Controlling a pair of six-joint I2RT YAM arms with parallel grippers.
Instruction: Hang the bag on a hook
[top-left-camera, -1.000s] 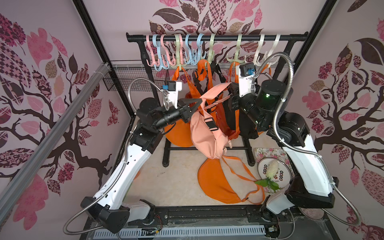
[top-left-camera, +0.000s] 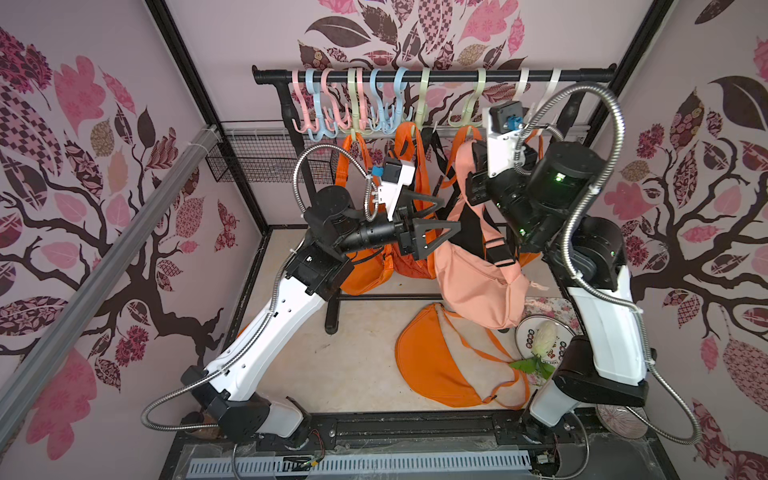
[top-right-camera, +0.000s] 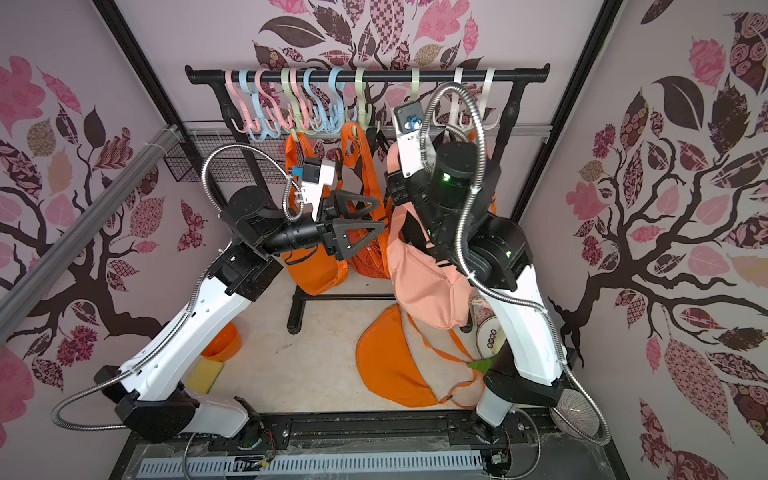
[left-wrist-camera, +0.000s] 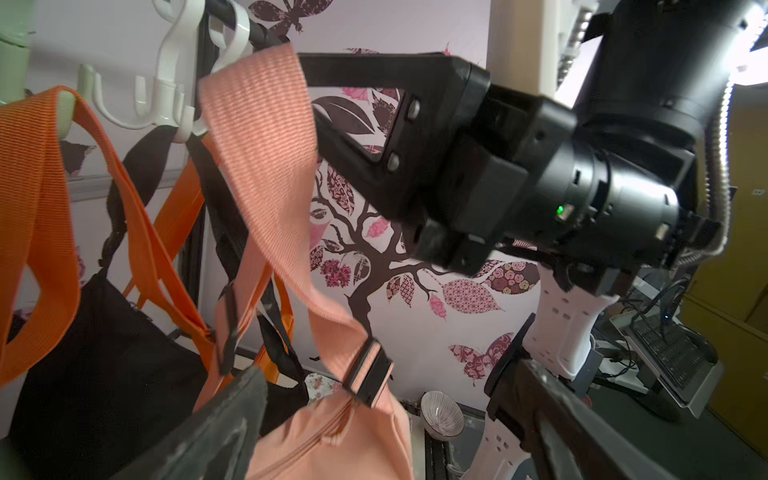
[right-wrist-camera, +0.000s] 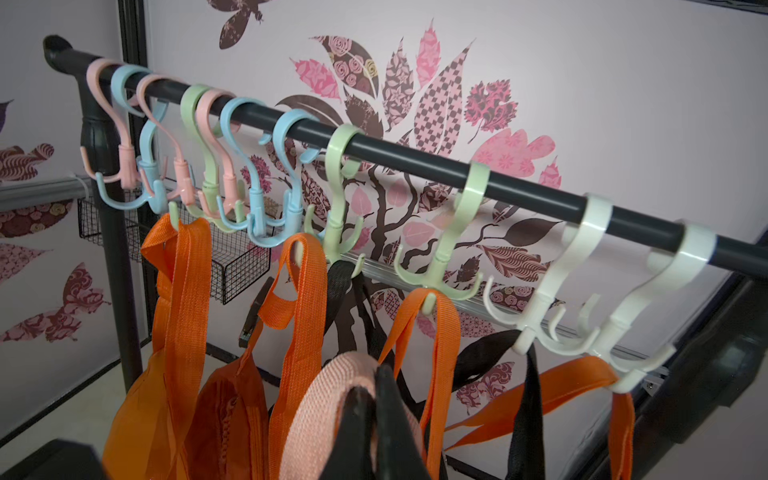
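Observation:
The pink bag (top-left-camera: 480, 289) hangs in the air in front of the rack, below my right gripper (top-left-camera: 473, 190). Its broad pink strap arches over that gripper's fingertips, and the shut fingers hold it there; in the right wrist view the loop (right-wrist-camera: 308, 416) curves around the right fingers. My left gripper (top-left-camera: 449, 214) stands open to the left of the bag, empty, its fingers (left-wrist-camera: 216, 436) apart. White hooks (right-wrist-camera: 568, 272), a green hook (right-wrist-camera: 452, 232) and other coloured hooks hang from the black rail (right-wrist-camera: 512, 185), beyond the strap.
Orange bags (right-wrist-camera: 172, 320) and a black bag (left-wrist-camera: 96, 376) crowd the rack on several hooks. One orange bag (top-left-camera: 432, 360) lies on the floor. A plate (top-left-camera: 524, 336) with a flower is at right. Floor at front left has an orange bowl and a yellow block on it.
The left gripper was at the strap's left end and now stands open, clear of it. The bag has swung right and hangs under the right gripper, which has moved slightly right and up.

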